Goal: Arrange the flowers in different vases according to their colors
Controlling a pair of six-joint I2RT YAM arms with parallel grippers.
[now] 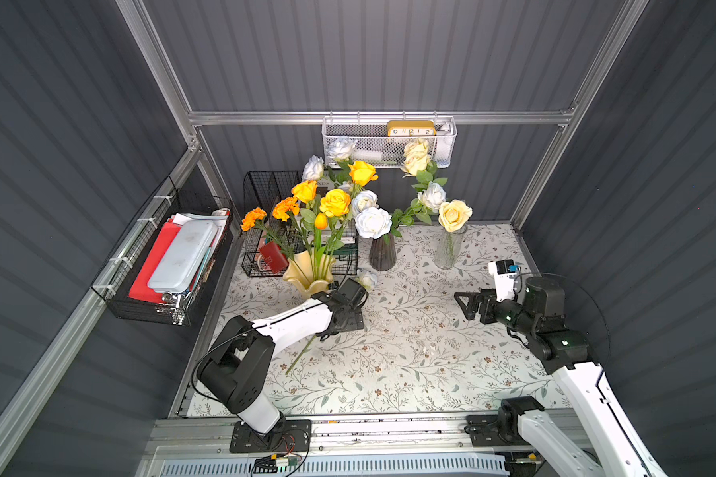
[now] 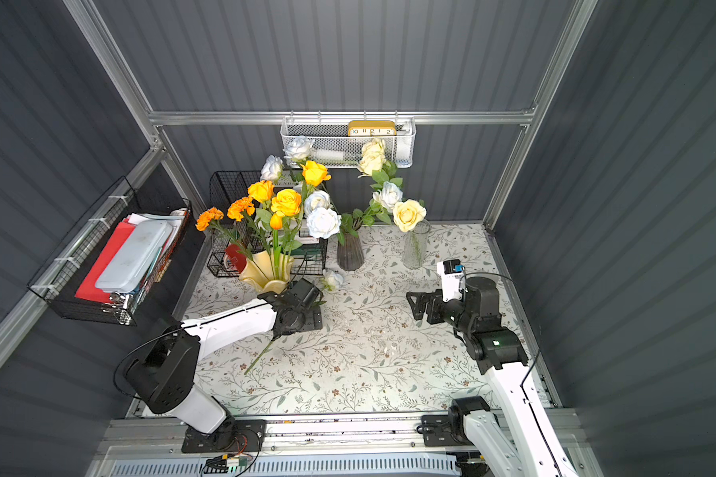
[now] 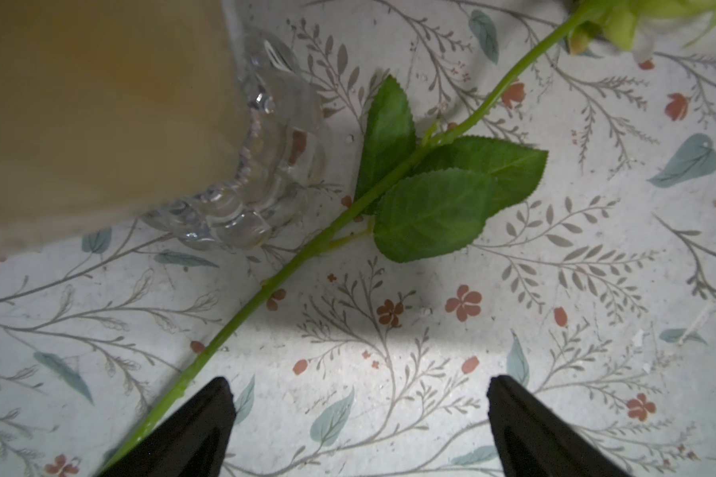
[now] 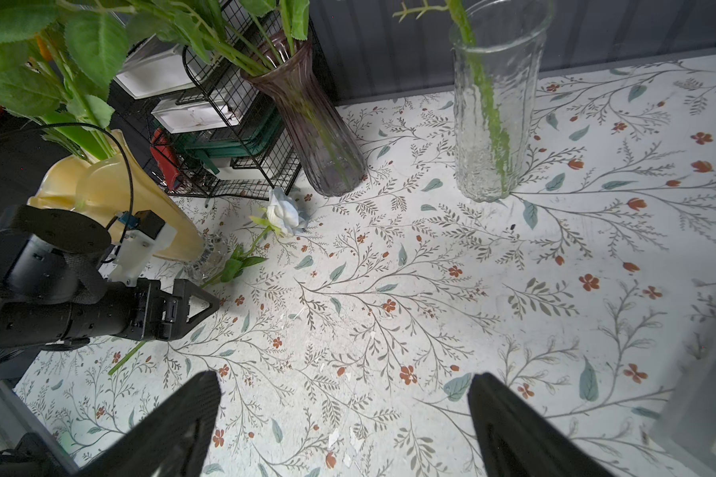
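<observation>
A white rose lies on the table, its green stem running diagonally across the left wrist view. Low over that stem stands my left gripper, open, with no flower between its fingers. The cream vase beside the rose holds yellow and orange flowers. Behind it, a dark purple vase carries white roses. A clear glass vase at the back holds a pale yellow rose. My right gripper is open and empty above the table's right side.
A black wire rack stands behind the cream vase. On the left wall hangs a wire basket with folders. A white mesh basket with a clock hangs at the back. The table's middle and front are clear.
</observation>
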